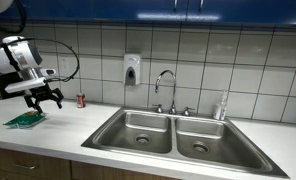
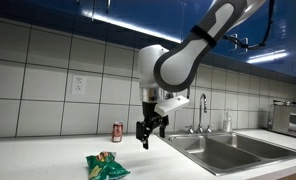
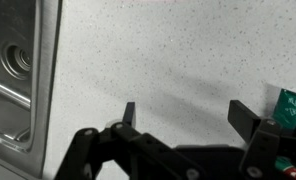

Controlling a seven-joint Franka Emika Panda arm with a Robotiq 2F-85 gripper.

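A green packet [image 1: 25, 120] with red on it lies on the white counter at the left. From the other side, the packet [image 2: 106, 167] sits near the front edge of the picture. Only part of the packet [image 3: 292, 108] shows at the right edge of the wrist view. My gripper is open, its two fingers wide apart with bare counter beyond them. In exterior view 2 the gripper [image 2: 153, 141] hangs above the counter, to the right of the packet and apart from it.
A red can [image 1: 81, 101] stands by the tiled wall, behind the gripper. To the right is a double steel sink [image 1: 178, 137] with a faucet [image 1: 166, 84]. White counter [image 2: 33, 152] lies clear to the left of the packet in exterior view 2.
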